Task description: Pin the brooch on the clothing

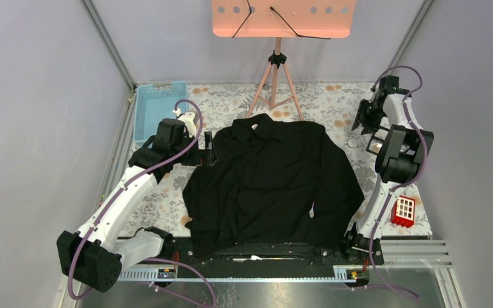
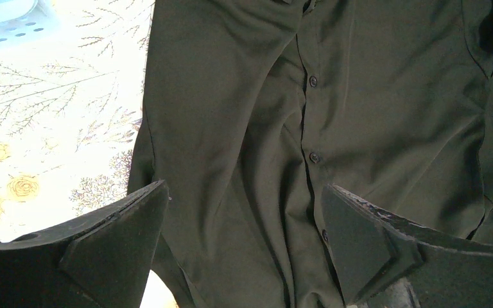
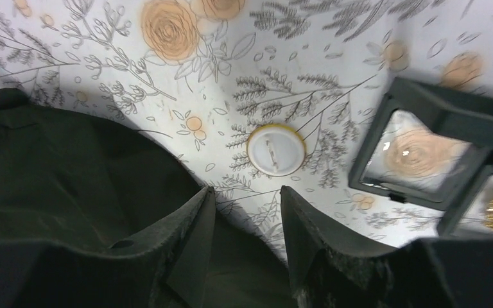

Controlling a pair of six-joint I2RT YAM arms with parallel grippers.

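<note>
A black button-front shirt (image 1: pixel 269 179) lies spread in the middle of the table. A small round white brooch (image 3: pixel 276 149) with a yellow rim lies pin side up on the patterned cloth, beside a black frame holder (image 3: pixel 436 102). My right gripper hangs near the brooch, fingers apart and empty, the brooch showing just beyond the tips. My left gripper is open over the left part of the shirt, where the buttons show, with nothing between its fingers.
A blue basket (image 1: pixel 138 112) stands at back left. A pink music stand (image 1: pixel 276 83) rises at the back. A red button box (image 1: pixel 403 210) sits at front right. Patterned cloth (image 1: pixel 340 102) is clear at back right.
</note>
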